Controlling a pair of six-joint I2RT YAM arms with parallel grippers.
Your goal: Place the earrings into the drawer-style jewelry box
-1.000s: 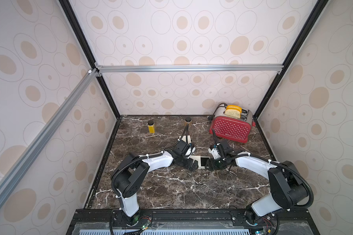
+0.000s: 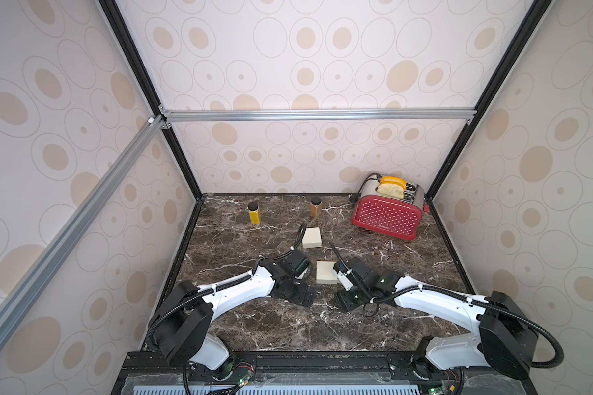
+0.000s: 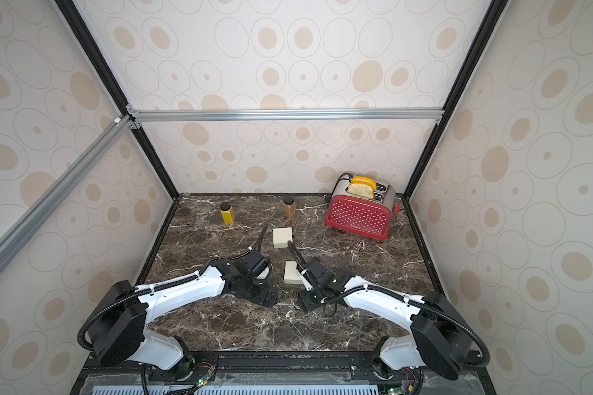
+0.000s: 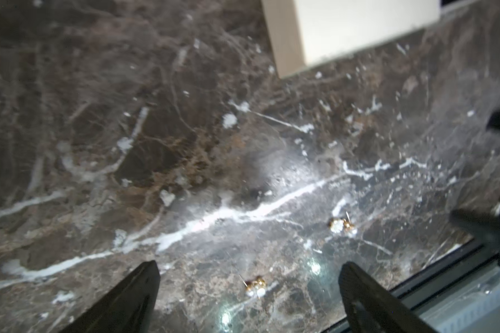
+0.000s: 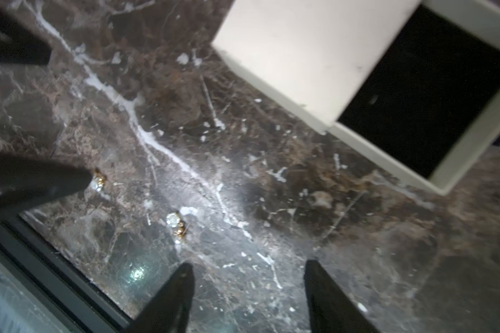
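Observation:
Two small gold earrings with clear stones lie apart on the dark marble table. In the left wrist view, one earring [image 4: 256, 287] lies ahead of and between my open left gripper's [image 4: 247, 294] fingers, and the other earring [image 4: 342, 225] is farther right. The right wrist view shows one earring [image 5: 175, 223] ahead and left of my part-open right gripper; the other earring [image 5: 97, 182] sits by the left gripper's finger [image 5: 39, 180]. Nothing is between the right fingers. The white jewelry box [image 5: 316, 50] has its drawer [image 5: 391, 155] pulled out to the right, its black inside empty.
A second pale box [image 2: 311, 237] stands behind the jewelry box. Two jars, a yellow jar [image 2: 254, 213] and a brown jar [image 2: 315, 208], are at the back. A red toaster [image 2: 388, 210] occupies the back right. The two grippers are close together; the front table is clear but for the two earrings.
Both arms have drawn back from the jewelry box toward the front edge. The left gripper shifted left; the right one moved left and forward, in front of the pulled-out drawer.

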